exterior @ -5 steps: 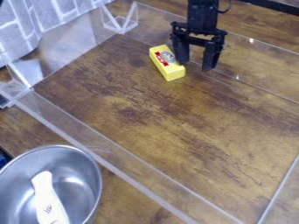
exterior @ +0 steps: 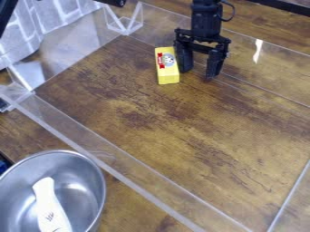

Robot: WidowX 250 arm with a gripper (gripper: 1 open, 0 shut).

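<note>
My black gripper (exterior: 198,58) is at the top middle of the wooden work area, its fingers open and pointing down. Just left of it, against or very near its left finger, a yellow box (exterior: 168,74) with a red and white print lies lengthwise front to back. I cannot tell whether finger and box touch.
Clear plastic walls (exterior: 69,136) border the wooden floor (exterior: 182,136), which is mostly bare in front and to the right. A steel bowl (exterior: 85,195) with a white object (exterior: 49,205) in it stands at the lower left. A white crumpled item (exterior: 27,50) lies at upper left.
My gripper has moved left, toward the box. The yellow box has shifted a little left and turned from a slant to nearly straight front to back.
</note>
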